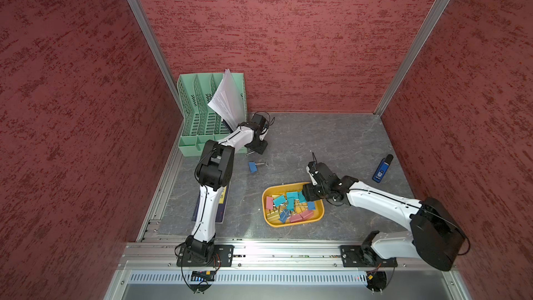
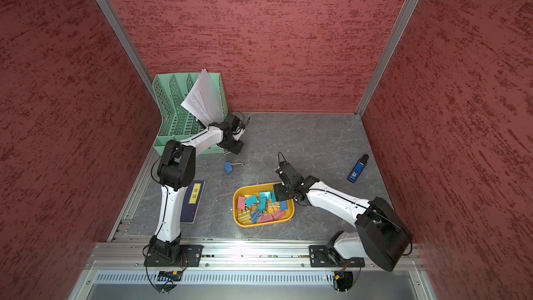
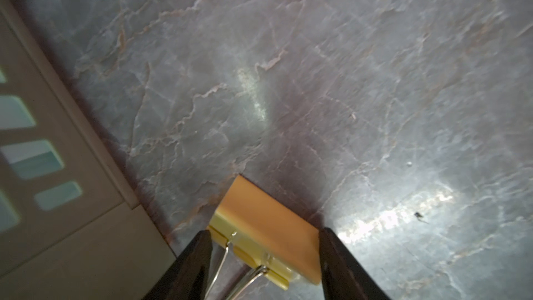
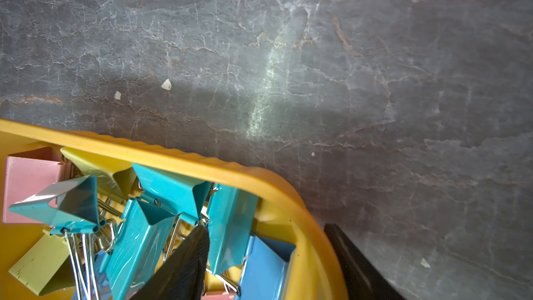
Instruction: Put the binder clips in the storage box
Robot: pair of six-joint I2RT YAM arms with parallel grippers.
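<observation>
In the left wrist view, a yellow-orange binder clip (image 3: 272, 219) lies on the table between the fingers of my left gripper. Its body spans nearly the whole gap; whether both fingers press on it is unclear. The yellow storage box (image 1: 264, 204) stands at the front, holding several pink, teal, yellow and blue clips. My right gripper straddles the box's far right corner, open, one finger inside and the other outside by the rim (image 4: 277, 186). A blue clip (image 1: 252, 167) lies alone on the table, between my left gripper and the box.
A green file rack (image 1: 194, 108) with white papers (image 1: 228, 100) stands back left, close beside my left gripper. A dark booklet (image 2: 192, 201) lies under the left arm. A blue marker-like bottle (image 1: 382, 168) rests far right. The back middle of the table is clear.
</observation>
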